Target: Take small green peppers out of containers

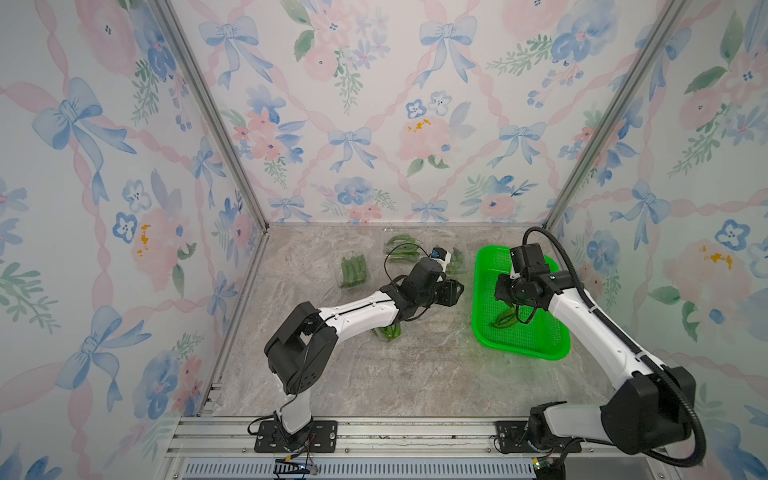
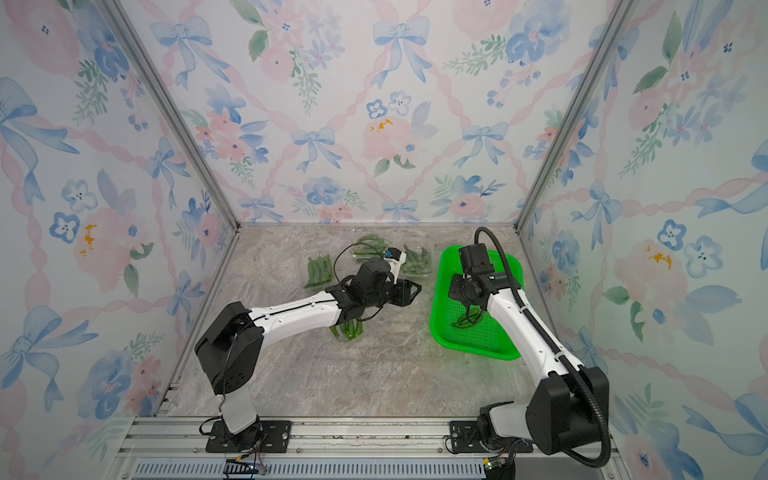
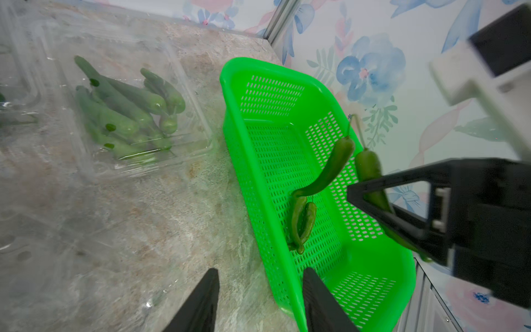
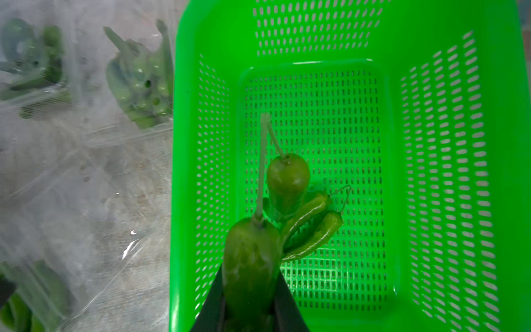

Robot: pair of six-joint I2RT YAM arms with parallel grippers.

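Note:
Two joined green peppers hang over the green basket (image 4: pixel 185 166). My right gripper is shut on one held pepper (image 4: pixel 252 249); the second pepper (image 4: pixel 288 179) dangles from it by the stem. Below them, two peppers (image 4: pixel 312 235) lie on the basket floor. My left gripper stands open and empty, its fingers (image 3: pixel 205 301) at the basket's near left side, partly overlapping the rim in its view. In the top left view, peppers (image 1: pixel 390 330) of the opened container show just below the left arm, which hides part of them.
Clear containers of peppers, such as the back right box (image 3: pixel 127 105) and the left box (image 1: pixel 352 270), stand along the back of the table. Both arms are close together near the basket. The front of the table (image 1: pixel 416 376) is clear.

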